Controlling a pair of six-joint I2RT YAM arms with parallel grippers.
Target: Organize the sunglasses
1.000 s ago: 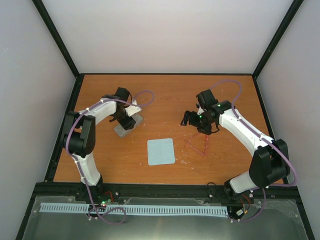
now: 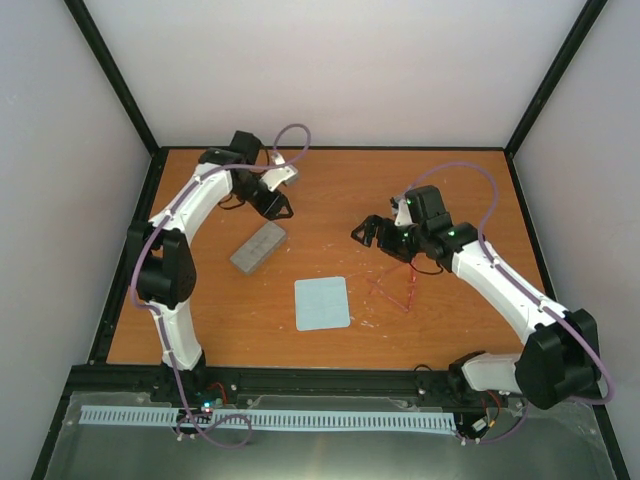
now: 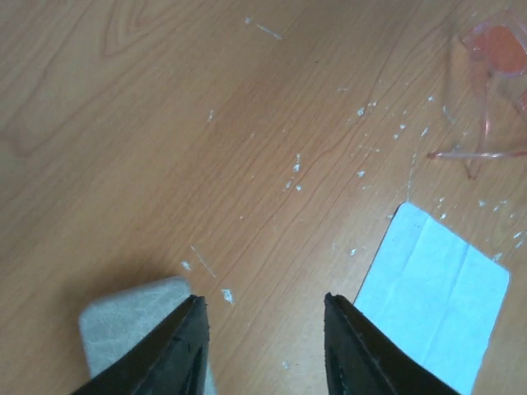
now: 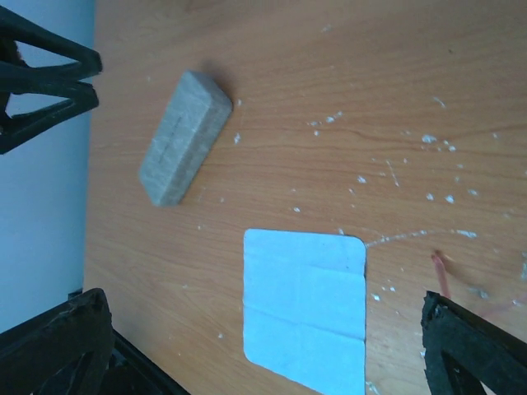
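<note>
Pink translucent sunglasses lie on the wooden table right of the light blue cloth; in the left wrist view their lens is at the upper right. A grey oblong case lies at the left, angled. My left gripper hangs above and behind the case, fingers parted with nothing between them. My right gripper stands open above the cloth and sunglasses area, nothing between its fingers.
The wooden table is mostly clear, with small white specks near the middle. Dark frame bars and walls edge it on all sides.
My left gripper has lifted and moved toward the back, uncovering the grey case. My right gripper has shifted slightly up and to the left.
</note>
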